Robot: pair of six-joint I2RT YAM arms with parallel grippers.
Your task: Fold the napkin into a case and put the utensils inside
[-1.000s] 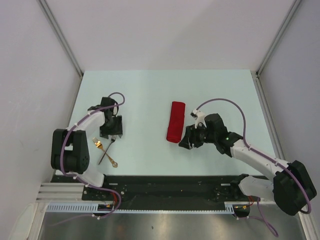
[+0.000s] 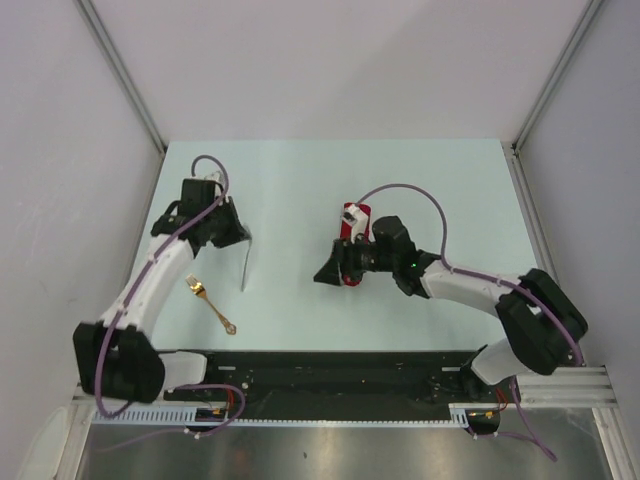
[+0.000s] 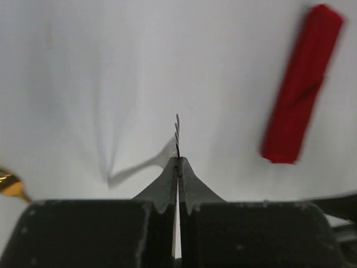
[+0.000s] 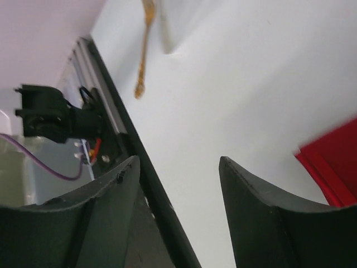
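Observation:
My left gripper (image 2: 243,237) is shut on a slim silver fork (image 2: 246,265), lifted above the table; its tines rise above the fingertips in the left wrist view. A gold fork (image 2: 208,302) lies on the table near the front left. The red napkin (image 2: 357,212), folded into a narrow strip, lies right of the middle and is partly covered by my right arm in the top view. My right gripper stands open with nothing between its fingers, over the napkin's near left side. One corner of the napkin (image 4: 336,162) shows at the right of the right wrist view.
White tabletop (image 2: 280,200) lies bare between the two arms and at the back. A dark rail (image 2: 330,370) runs along the front edge, and bare table extends to the right of the napkin.
The silver fork has been taken hold of and lifted, and my left gripper has moved back and slightly right with it. My right gripper has moved left across the napkin.

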